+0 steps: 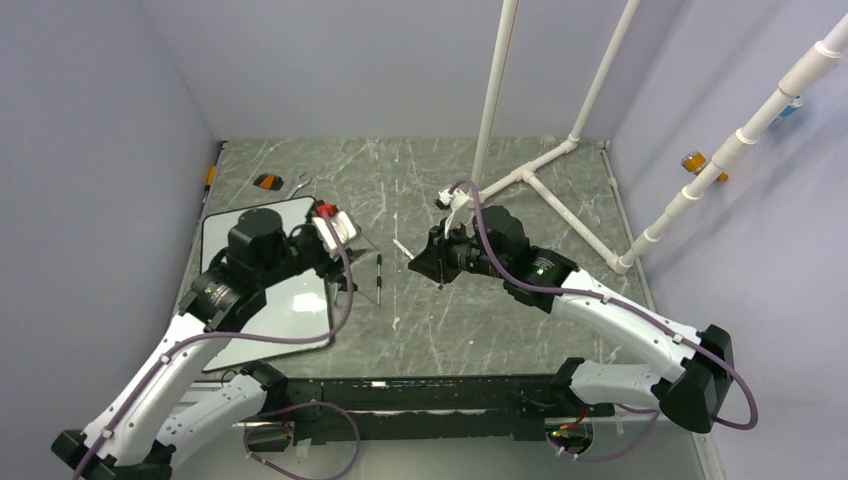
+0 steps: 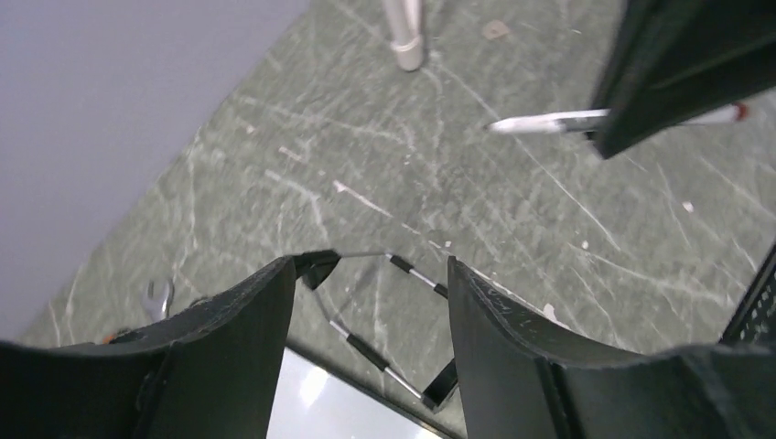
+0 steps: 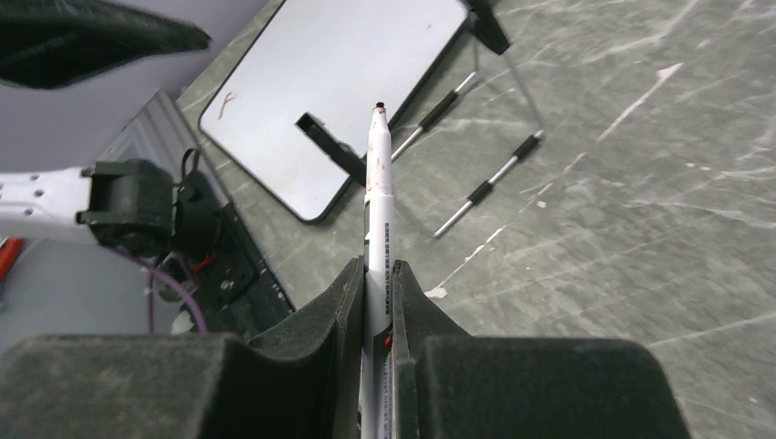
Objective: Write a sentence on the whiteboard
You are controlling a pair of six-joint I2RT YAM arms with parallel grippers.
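The whiteboard lies at the left of the table, seen also in the right wrist view with a small reddish mark near its left edge. A metal-rod stand with black ends lies just beside it. My left gripper hangs over that area with its fingers apart and nothing held between them. My right gripper, right of the board, is shut on a white marker, whose tip points up-left toward the board.
A white pipe frame stands at the back right. A wrench and an orange-black tool lie behind the board. The table's middle is mostly clear.
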